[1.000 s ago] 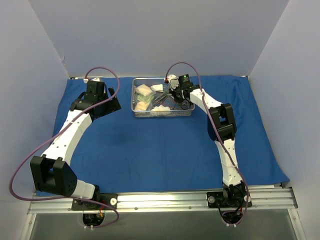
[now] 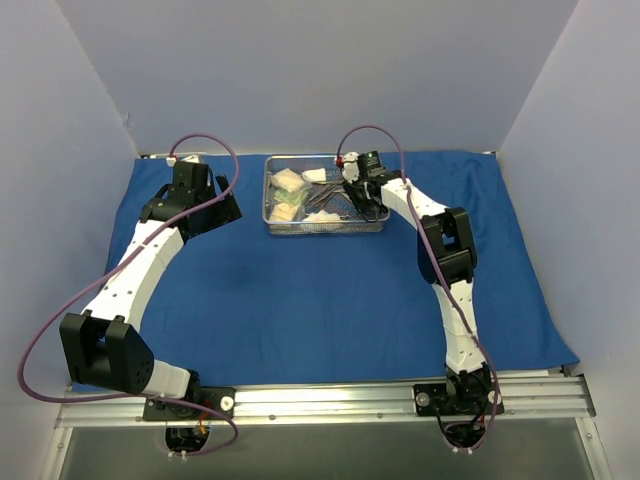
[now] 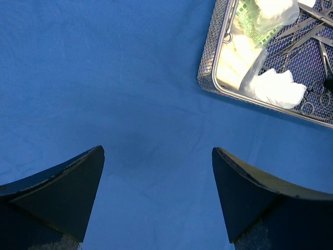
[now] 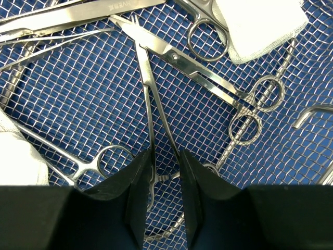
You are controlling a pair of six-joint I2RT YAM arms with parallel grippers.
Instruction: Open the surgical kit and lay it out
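A wire mesh tray [image 2: 325, 228] of steel instruments and gauze sits at the back centre on blue cloth. In the right wrist view, scissors [image 4: 171, 56] lie across long forceps [image 4: 149, 83]; ringed instruments and white gauze [image 4: 257, 23] surround them. My right gripper is down in the tray, its fingertips at the forceps' lower shanks, slightly apart; whether they touch is unclear. My left gripper stands open and empty over bare cloth, left of the tray.
Wide clear cloth [image 2: 300, 300] lies in front of the tray and to its right beyond the right arm. Grey walls bound the sides and back.
The right arm has shifted slightly to the right within the tray over the last second. The left arm and tray look unchanged.
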